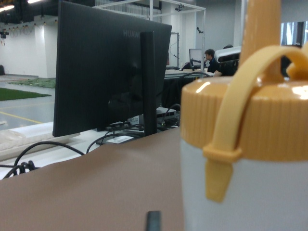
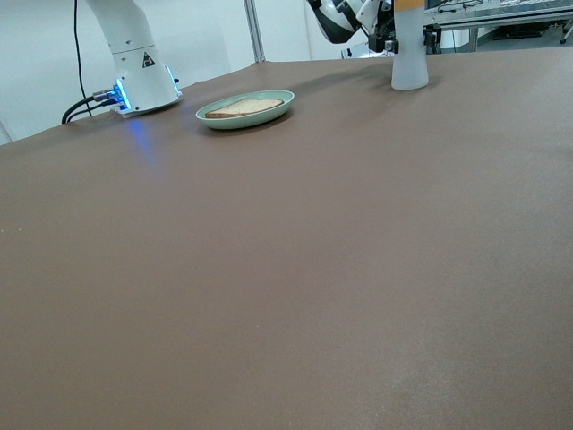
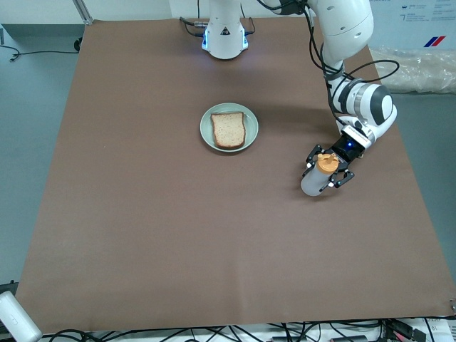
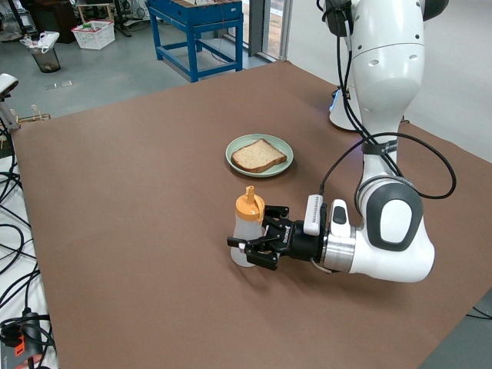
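A squeeze bottle (image 3: 313, 182) with an orange cap stands upright at the right of the table, between the fingers of my gripper (image 4: 254, 238). In the wrist view its cap (image 1: 250, 115) fills the right side, close to the camera. Whether the fingers grip it or only surround it is unclear. A pale green plate (image 3: 207, 125) with a slice of bread (image 3: 228, 130) lies left of and behind the bottle, apart from it. The top view shows the bottle's white body (image 2: 409, 64) on or just at the tabletop.
The brown table (image 3: 178, 228) is largely clear in front of and left of the plate. A white arm base (image 3: 224, 35) stands at the back edge. Cables run along the near edge, beside a monitor (image 1: 106, 72) seen in the wrist view.
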